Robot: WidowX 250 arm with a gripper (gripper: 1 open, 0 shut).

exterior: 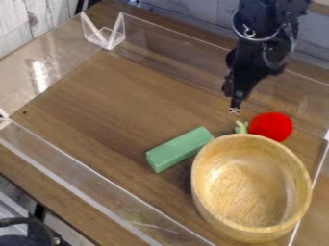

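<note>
My gripper (237,90) hangs in the upper right of the camera view, dark and angled down, above and to the left of a red round object (271,126) with a small green part at its left. Nothing shows held in it; how far its fingers are apart is hard to make out. A light wooden bowl (251,207) stands at the lower right, and a green block (179,149) lies to its upper left.
The wooden table (96,110) is clear across its left and middle. Clear raised walls edge the work area, with a small clear plastic piece (104,31) at the upper left.
</note>
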